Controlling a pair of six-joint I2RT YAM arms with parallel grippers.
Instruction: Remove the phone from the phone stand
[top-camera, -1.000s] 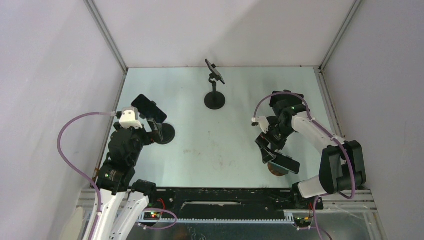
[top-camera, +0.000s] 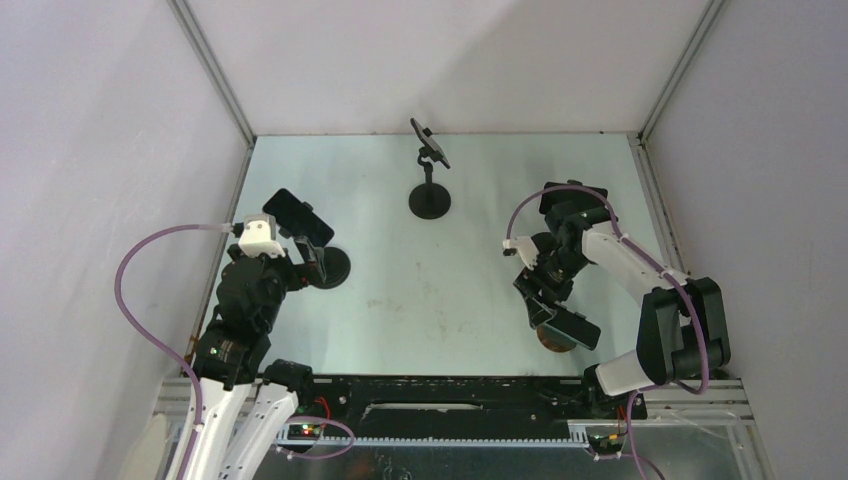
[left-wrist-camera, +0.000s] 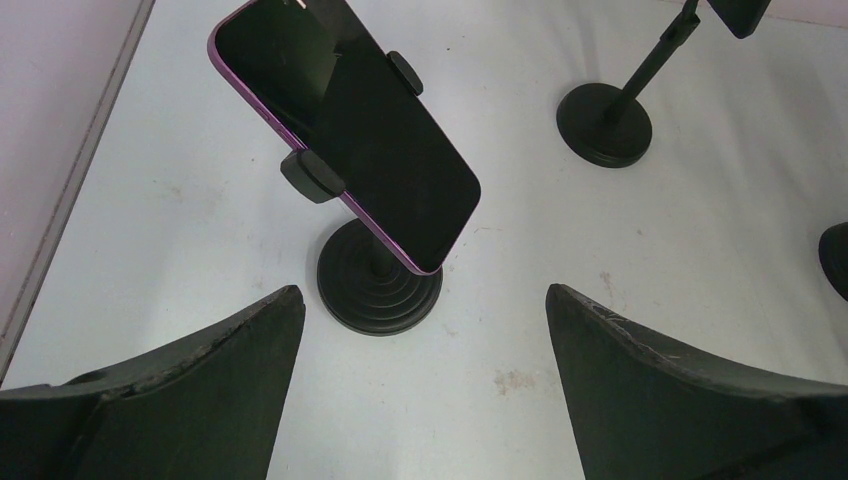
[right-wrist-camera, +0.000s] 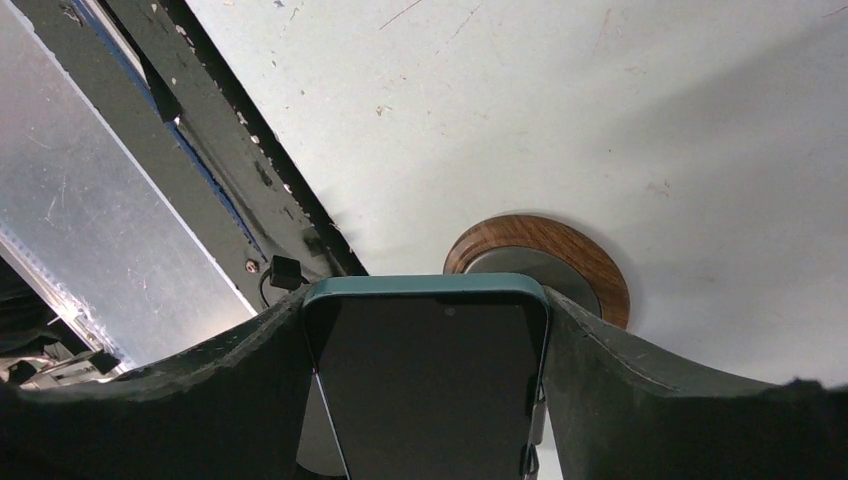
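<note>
In the right wrist view a dark phone with a teal edge (right-wrist-camera: 428, 380) lies between the two fingers of my right gripper. The fingers stand close against its long sides; whether they press on it I cannot tell. Just beyond the phone's end shows the wooden round base (right-wrist-camera: 590, 265) of its stand. From above, this phone (top-camera: 572, 327) sits tilted over that base at the front right, its near end under the gripper. My left gripper is open and empty, facing a purple-edged phone (left-wrist-camera: 350, 120) clamped in a black stand with a round base (left-wrist-camera: 378, 300).
A third stand (top-camera: 430, 200) with a phone stands at the table's back middle. Another dark phone (top-camera: 560, 197) is at the back right, partly behind the right arm. The table's middle is clear; its front edge (right-wrist-camera: 300, 200) runs close by the wooden base.
My right gripper has shifted very slightly toward the front and right at the phone, which looks almost unmoved. The left arm is still.
</note>
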